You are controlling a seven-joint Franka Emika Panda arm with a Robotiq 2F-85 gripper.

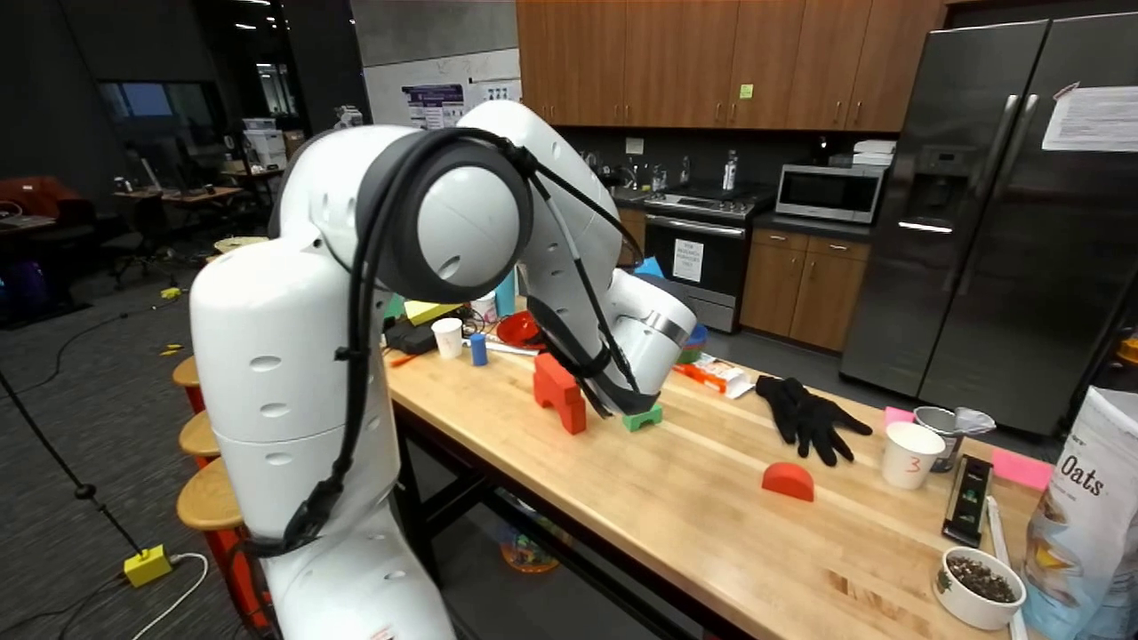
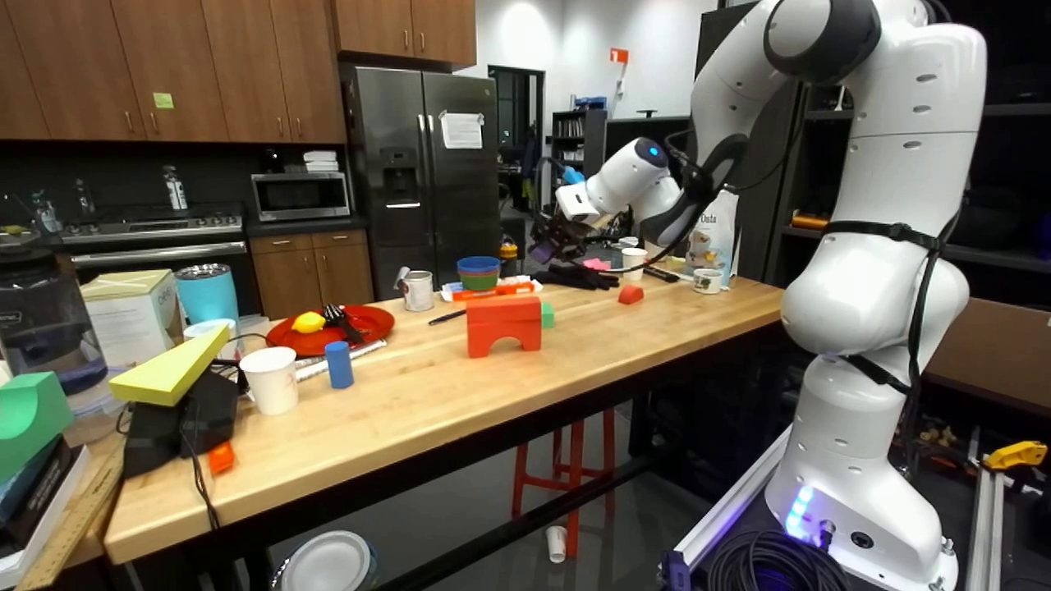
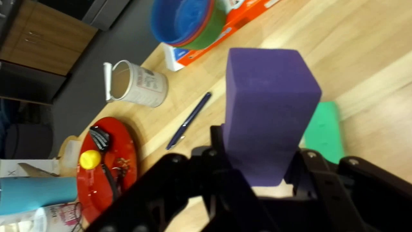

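Observation:
In the wrist view a purple block is pinched in my gripper, which is shut on its lower part. Seen from the second exterior side, the purple block hangs in the air above the table, at the end of the raised, outstretched arm. A green block lies on the tabletop below, partly covered by the held block and a finger in the wrist view. Close to it stands a red arch block. The arm hides my gripper in the first exterior view.
A red half-round block, black gloves and a paper cup are farther along the table. Stacked bowls, an open can, a pen and a red plate lie around. The table's front middle is bare.

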